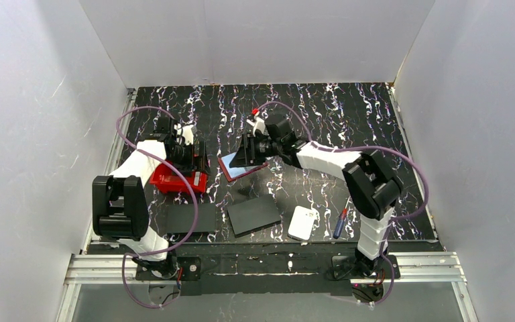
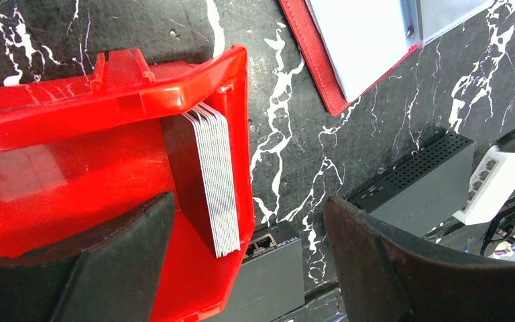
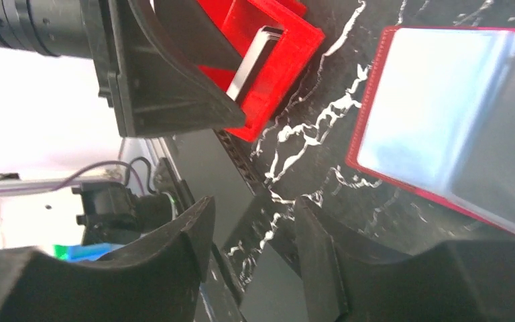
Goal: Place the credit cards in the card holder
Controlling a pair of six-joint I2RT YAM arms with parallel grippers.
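A stack of white-edged cards (image 2: 218, 181) stands on edge at the right end of the red box (image 2: 67, 174). My left gripper is open above that end, fingers either side of the stack, nothing held; in the top view it covers part of the box. The red-rimmed card holder (image 3: 416, 100) with clear sleeves lies open to the right of the box. My right gripper hangs open over the holder in the top view, empty.
Two dark grey slabs (image 1: 253, 215) lie along the near edge, with a white device (image 1: 302, 223) and a screwdriver (image 1: 340, 221) to their right. The back of the table is clear.
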